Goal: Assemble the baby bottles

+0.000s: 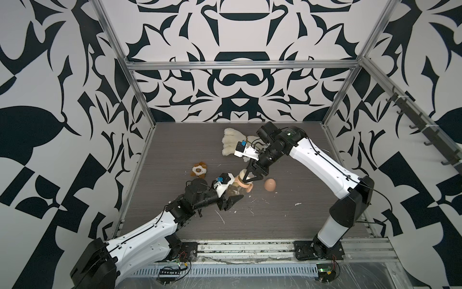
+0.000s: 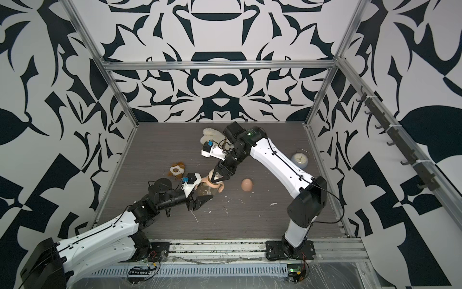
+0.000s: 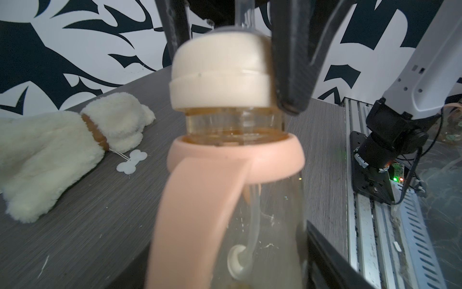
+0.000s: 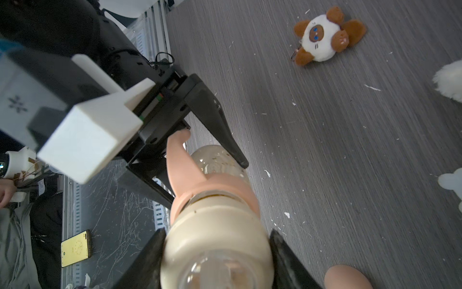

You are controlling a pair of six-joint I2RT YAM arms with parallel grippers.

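Note:
My left gripper point(image 1: 231, 197) is shut on a clear baby bottle point(image 3: 274, 226) with a peach handled collar point(image 3: 202, 192). In the right wrist view it holds the body from the side. My right gripper point(image 1: 252, 173) is shut on the cream cap point(image 3: 219, 72) with a clear nipple top point(image 4: 216, 272). The cap sits upright at the bottle's neck, just above the collar, with some clear neck showing between them; whether it is seated cannot be told.
A brown-and-white plush toy point(image 1: 199, 169) lies at left. A white furry plush point(image 1: 233, 141) is behind, an egg-shaped object point(image 1: 270, 185) right of the bottle, a clock point(image 2: 299, 160) at back right. The table front is clear.

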